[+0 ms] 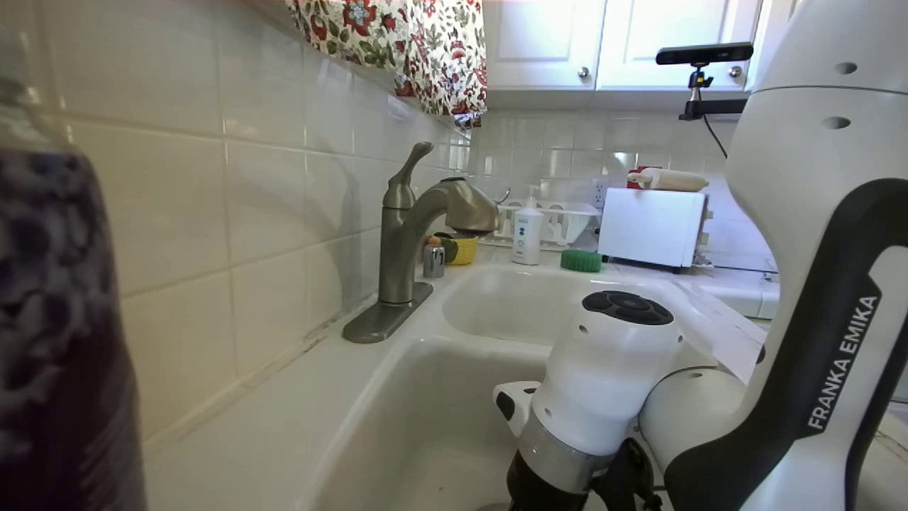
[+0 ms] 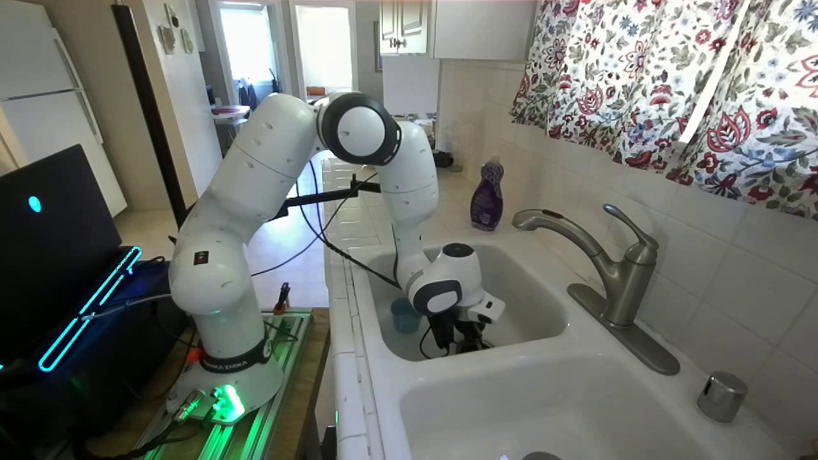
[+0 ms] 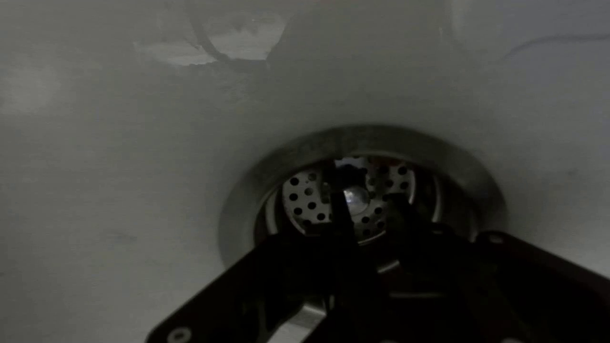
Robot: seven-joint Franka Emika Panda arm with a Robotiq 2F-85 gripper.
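In the wrist view, a perforated metal strainer (image 3: 303, 200) sits inside the drain's steel ring (image 3: 366, 136). A shiny round knob (image 3: 357, 198) rises from its middle. My gripper reaches down over it, the dark fingers (image 3: 341, 212) partly open, one on each side of the gap where the knob shows. Whether either finger touches the knob is too dark to tell. Exterior view 2 has the arm lowered into the far sink basin (image 2: 529, 306), its black gripper low near the basin floor. The fingertips are hidden there.
A blue cup (image 2: 404, 315) stands in the same basin beside the gripper. The faucet (image 2: 630, 280) rises behind the sink, and a purple bottle (image 2: 487, 195) stands on the counter past the basin. The near basin (image 2: 498, 406) looks clear.
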